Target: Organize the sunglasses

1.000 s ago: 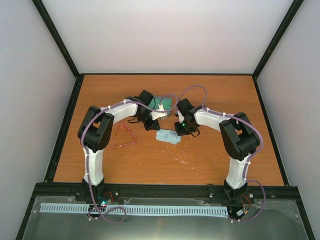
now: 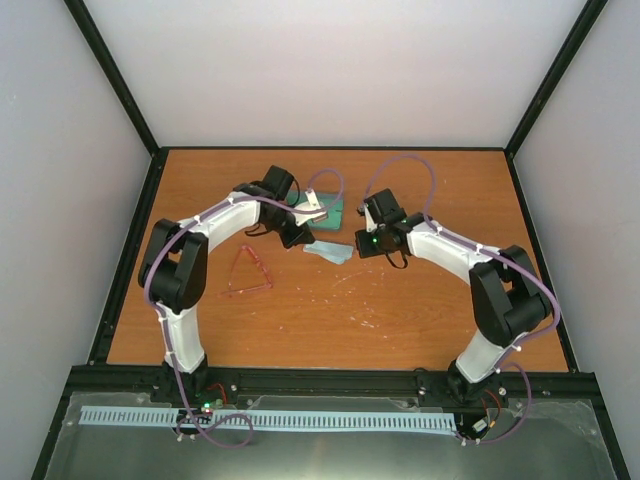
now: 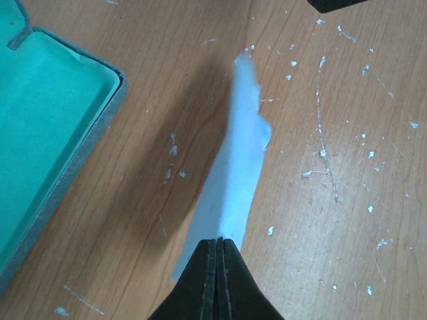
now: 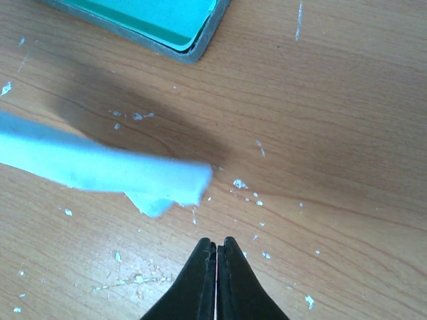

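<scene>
A light blue cloth (image 2: 328, 250) lies mid-table in front of the open teal glasses case (image 2: 325, 215). In the left wrist view the cloth (image 3: 233, 167) reaches down to my left gripper, which is shut at its near end; it looks pinched or just behind the fingertips. In the right wrist view the cloth (image 4: 133, 167) is blurred, above and left of my shut right gripper, with nothing showing between its fingers. Red-framed sunglasses (image 2: 250, 280) lie left of the cloth on the table.
The wooden table (image 2: 330, 310) is clear at the front and right. The back wall and side walls bound the workspace. Both arms reach in toward the centre, close to the case.
The cloth has narrowed and shifted with my left gripper, slightly back and leftward. My right gripper has moved back and right, away from the cloth's end.
</scene>
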